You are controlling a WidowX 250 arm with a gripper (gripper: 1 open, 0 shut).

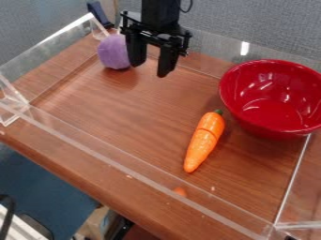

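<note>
My black gripper [150, 56] hangs at the top centre over the wooden tray, its two fingers apart and pointing down, with nothing visible between them. Just left of it a purple round object [113, 53] rests near the back wall, partly behind the gripper. An orange carrot [204, 142] lies diagonally on the wood right of centre. A red bowl [269, 98] stands at the right, beside the carrot.
Clear plastic walls [150, 189] edge the wooden surface [107, 122]. The left and middle of the surface are otherwise free. A grey wall rises behind, and a small blue item stands at the top left corner.
</note>
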